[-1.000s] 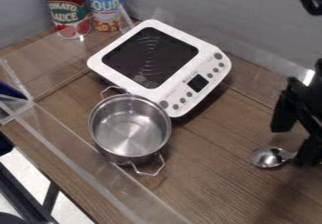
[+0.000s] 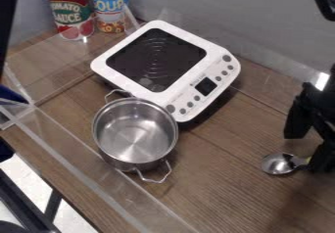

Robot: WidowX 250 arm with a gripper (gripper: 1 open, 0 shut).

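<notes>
A black gripper (image 2: 309,137) stands open at the right edge, low over the wooden counter, around the handle end of a metal spoon (image 2: 280,163) whose bowl lies on the wood. Whether its fingers touch the handle I cannot tell. A steel pot (image 2: 135,129) with two handles sits left of centre, and a white hot plate (image 2: 197,98) with a dark top stands behind it.
A tomato sauce can (image 2: 72,12) and an alphabet soup can (image 2: 110,7) stand at the back left. A grey wall (image 2: 236,22) runs behind. Bare wood (image 2: 210,198) lies in front and to the right.
The gripper has shifted slightly about the spoon's handle. The pot, hot plate and cans have not moved.
</notes>
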